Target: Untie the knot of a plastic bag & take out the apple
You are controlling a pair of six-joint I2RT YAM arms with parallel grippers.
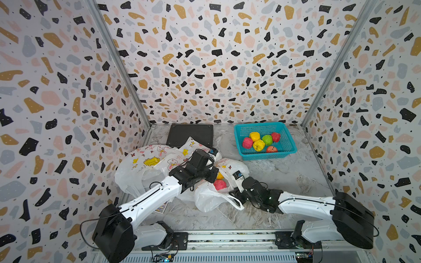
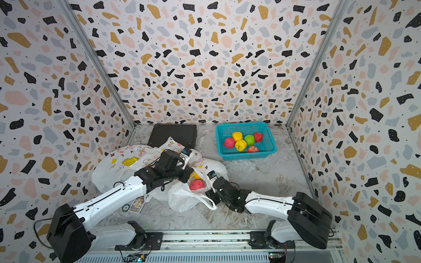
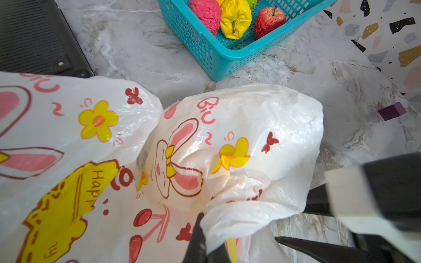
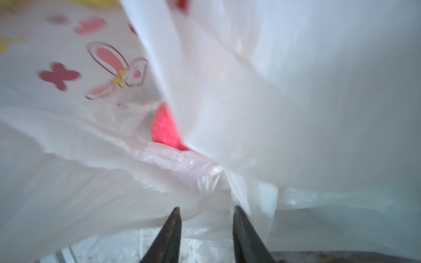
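The white plastic bag (image 3: 280,114), printed with rabbits and flowers, lies wide and crumpled, its mouth gaping between my grippers. Inside it a pink-red fruit (image 1: 219,184) shows, with a yellow fruit (image 1: 219,175) partly covered behind it. My left gripper is shut at the bag's upper edge, with gathered white film at its fingertips. On the right side of the opening, my right gripper has its fingers apart, bag film hanging close around them and no fruit between. A loose handle strap (image 1: 239,205) loops below it.
A teal basket (image 1: 289,154) at the back right holds several fruits, including a red apple (image 3: 268,21). Behind the bag lies a black board (image 1: 186,131). A small printed card (image 2: 137,204) rests near the left arm. Tabletop at the right is clear.
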